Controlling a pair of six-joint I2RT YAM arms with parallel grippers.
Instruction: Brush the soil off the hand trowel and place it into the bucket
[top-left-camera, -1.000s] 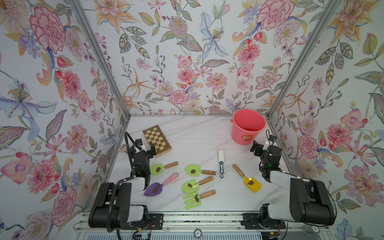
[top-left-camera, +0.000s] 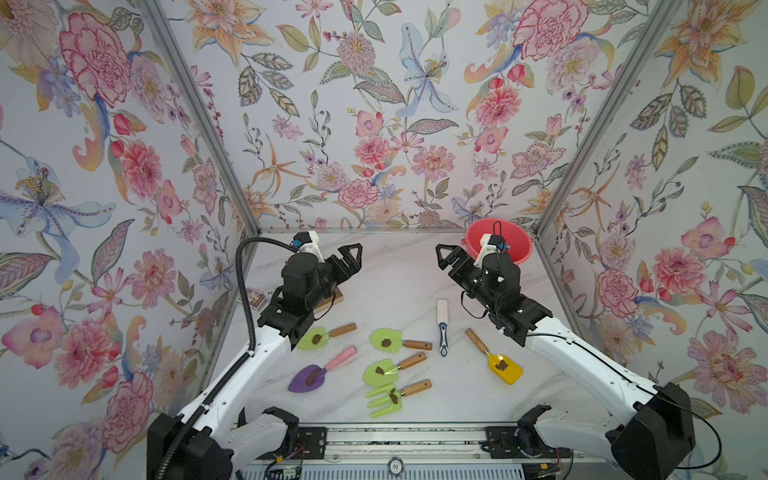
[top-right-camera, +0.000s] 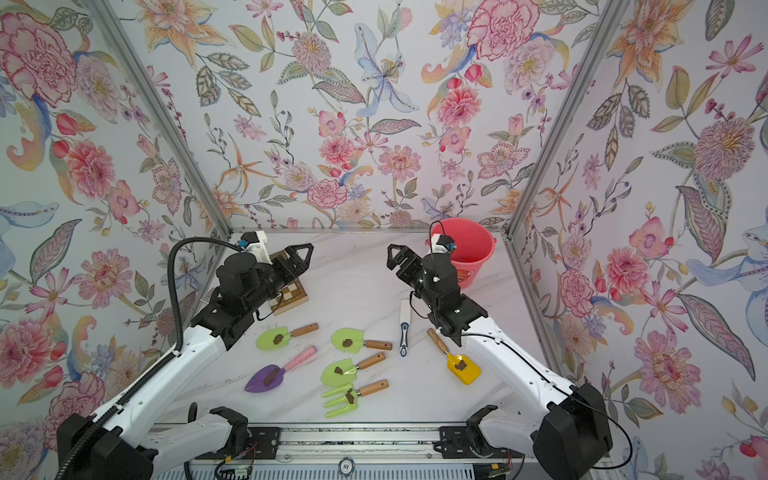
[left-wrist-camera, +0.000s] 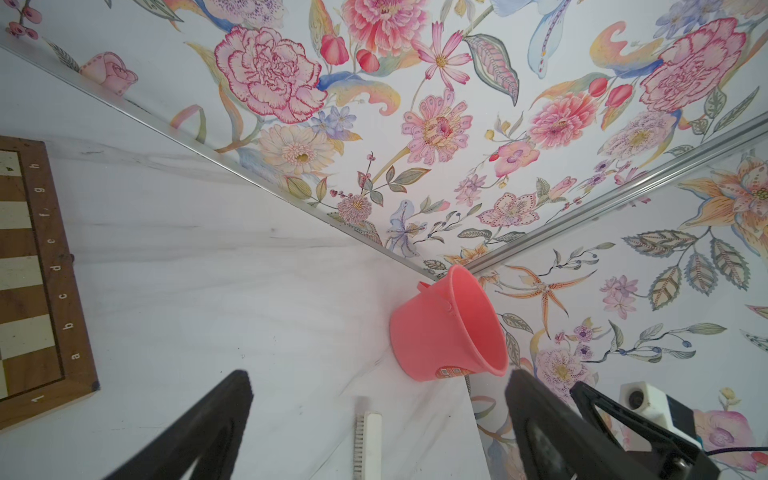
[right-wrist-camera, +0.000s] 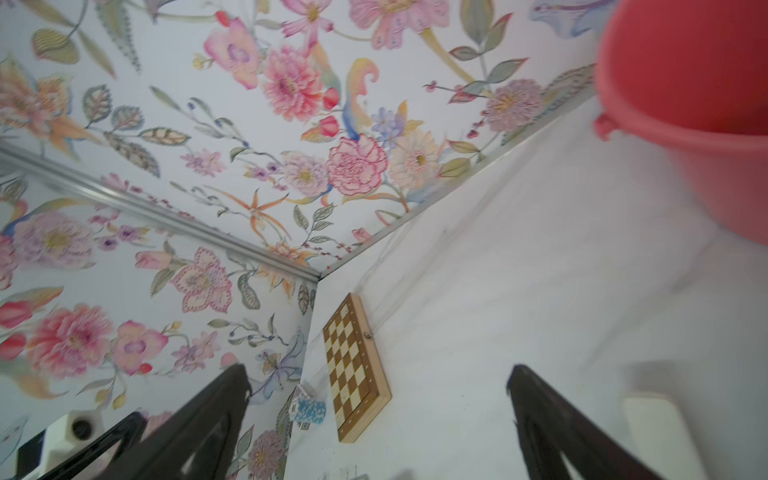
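Observation:
Several hand trowels with brown soil clumps lie on the table: a purple one (top-left-camera: 304, 379) with a pink handle, a yellow flat-bladed one (top-left-camera: 512, 373), and green ones, including a green trowel (top-left-camera: 382, 341) near the centre. A white brush (top-left-camera: 442, 310) with a blue handle lies right of centre; its bristles (left-wrist-camera: 359, 444) show in the left wrist view. The pink bucket (top-right-camera: 477, 243) stands at the back right, partly behind the right arm. My left gripper (top-left-camera: 352, 257) and right gripper (top-left-camera: 445, 257) are raised above the table, both open and empty, clear of every tool.
A green hand fork (top-left-camera: 389, 401) lies at the front centre. The chessboard box (right-wrist-camera: 352, 368) is at the back left, with a small blue-patterned item (right-wrist-camera: 308, 410) beside it. Open table (top-right-camera: 352, 268) lies between the arms at the back. Patterned walls enclose the sides and back.
Both arms have risen from folded poses at the sides and reached forward, with the grippers coming inward. The right arm now covers part of the bucket. The tools have not moved.

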